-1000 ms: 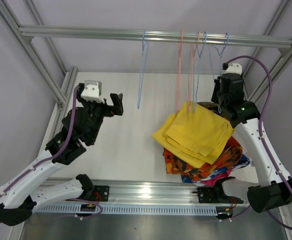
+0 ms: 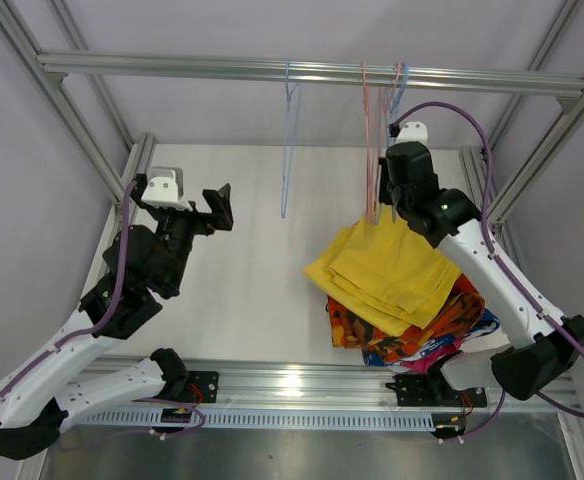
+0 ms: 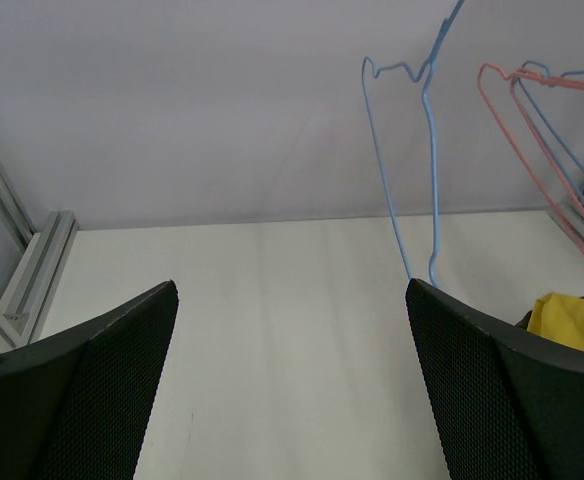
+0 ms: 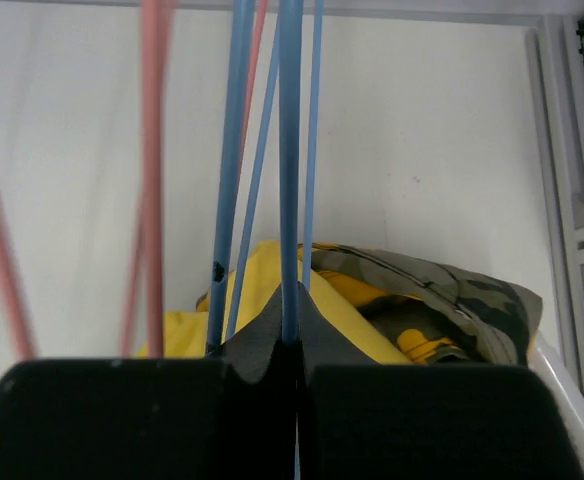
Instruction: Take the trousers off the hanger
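Observation:
Pink and blue hangers hang bunched on the rail (image 2: 222, 67) at the right; a lone blue hanger (image 2: 286, 150) hangs near the middle. Below the bunch lies a pile with yellow cloth (image 2: 382, 280) on top, orange patterned and camouflage cloth (image 4: 422, 295) in it. My right gripper (image 2: 382, 180) is among the bunched hangers, shut, with a thin blue hanger bar running up from between its fingertips in the right wrist view. My left gripper (image 2: 187, 205) stands open at the left, empty, facing the hangers. I see no garment on any hanger.
The white floor panel (image 2: 242, 280) is clear on the left and centre. Aluminium frame posts (image 2: 122, 180) edge the workspace on both sides. The cloth pile fills the lower right, near the base of my right arm.
My right gripper has moved left from the rightmost blue hangers, and the hangers at the right are now squeezed closer together. The left arm has barely moved.

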